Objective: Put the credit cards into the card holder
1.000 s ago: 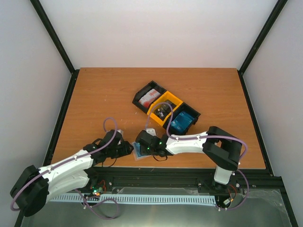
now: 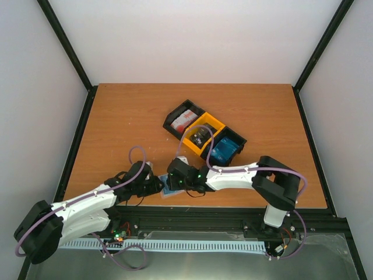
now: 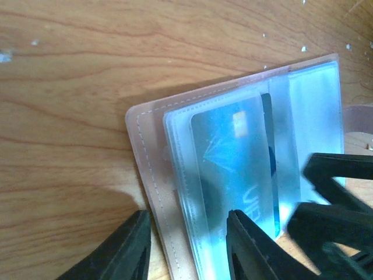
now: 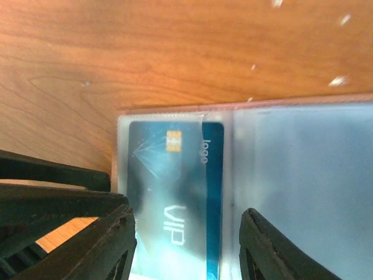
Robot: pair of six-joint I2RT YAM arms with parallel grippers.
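Observation:
The clear, pale card holder (image 3: 152,157) lies flat and unfolded near the front edge of the table. A blue credit card (image 4: 166,198) with a gold chip and "VIP" sits mostly inside its left pocket; only a narrow strip reading "logo" shows past the pocket's mouth. My left gripper is open at the holder's left end, its two fingers apart with the holder's edge in the gap. Over the card my right gripper also stands open, one finger above the card's covered part and the other right of the exposed strip. In the top view both grippers hide much of the holder.
Behind the arms stands a three-part tray, with a yellow middle bin (image 2: 218,122) between two black ones. Red and white items (image 2: 184,121) lie in its left bin, blue ones (image 2: 224,150) in the right. The table's left side is clear.
The exposed card strip has narrowed as the card slid left, deeper into the pocket. My right gripper moved slightly up. The left one moved down onto the holder's edge.

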